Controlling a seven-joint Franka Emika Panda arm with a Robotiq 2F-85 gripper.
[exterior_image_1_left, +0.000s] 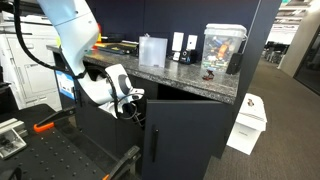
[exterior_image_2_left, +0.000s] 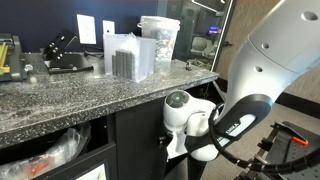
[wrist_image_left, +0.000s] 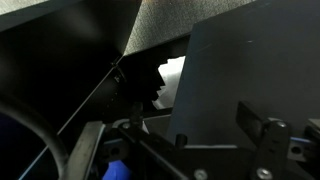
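Note:
A dark cabinet door with a vertical handle stands out from the cabinet under the counter. My gripper is open; its fingers stand wide apart at the bottom of the wrist view. In that view the dark door panel fills the right side, with a dark gap on its left where a light patch shows. From exterior view 1, the arm reaches down beside the door's left side. Whether the fingers touch the door cannot be told; the fingertips are hard to make out in both exterior views.
The speckled countertop overhangs the cabinet close to the arm. On it stand a clear tub and a whitish container. A white bin is on the floor to the right. A dark table occupies the lower left.

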